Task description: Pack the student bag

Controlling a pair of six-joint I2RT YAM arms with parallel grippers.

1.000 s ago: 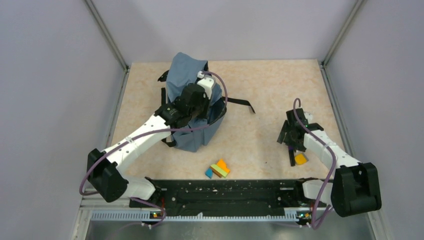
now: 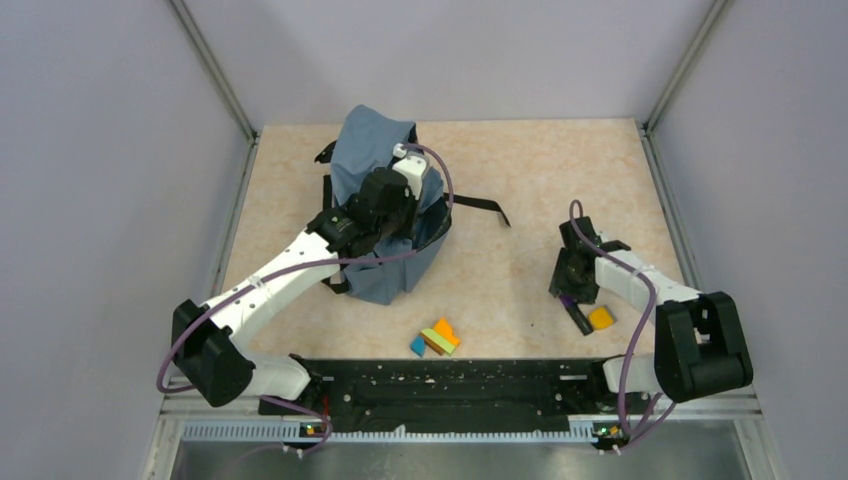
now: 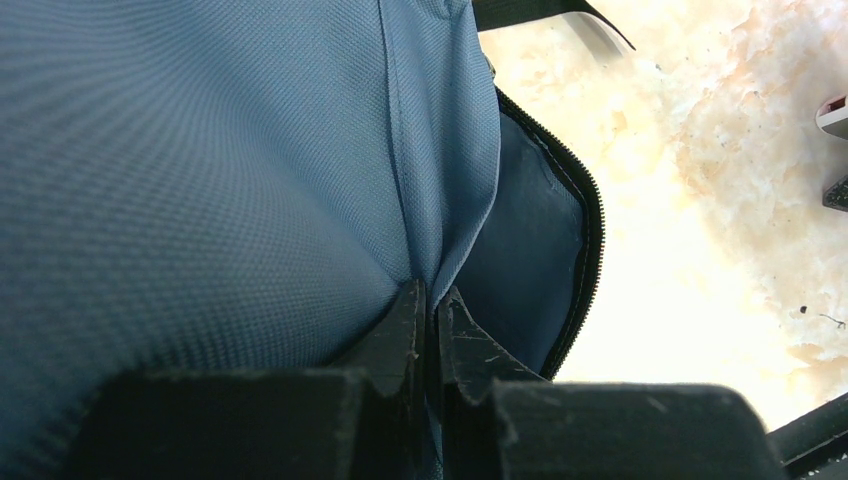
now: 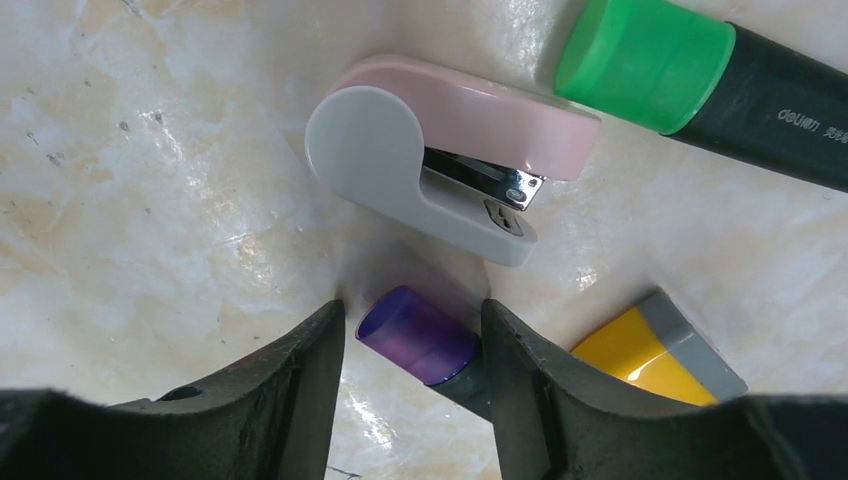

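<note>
The blue bag (image 2: 372,140) stands at the left of the table, its mouth, edged by a black zipper (image 3: 597,225), gaping to the right. My left gripper is shut on a fold of the bag's fabric (image 3: 445,200) at that opening. Over at the right, my right gripper stands part open, its fingers (image 4: 312,375) on either side of a purple-capped marker (image 4: 420,335) lying on the table. The marker's dark body runs behind the right finger. Just beyond it lies a pink and grey stapler (image 4: 470,115).
A green-capped marker (image 4: 645,65) lies past the stapler, and a yellow and grey block (image 4: 655,350) sits right of the purple-capped marker. Several coloured blocks (image 2: 437,337) rest at the front edge. Mid-table is clear.
My right gripper has shifted slightly left, and the purple-capped marker has turned from nearly straight to slanted, its capped end leftward. The left arm and bag have hardly moved.
</note>
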